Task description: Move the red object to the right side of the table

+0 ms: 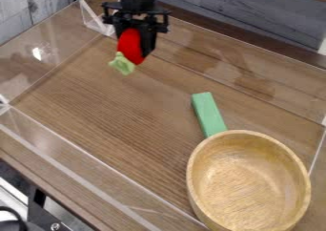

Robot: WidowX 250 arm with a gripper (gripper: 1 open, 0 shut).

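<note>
The red object (132, 42) has a pale green end (121, 63) pointing down and to the left. My black gripper (132, 27) is shut on it from above, over the far left part of the wooden table (114, 111). The object looks tilted and appears lifted off the tabletop. My fingers partly cover its upper end.
A wooden bowl (200, 182) stands at the near right. Just behind it lies a green block (208, 115). The table's far right and its middle are clear. A raised edge runs along the far side.
</note>
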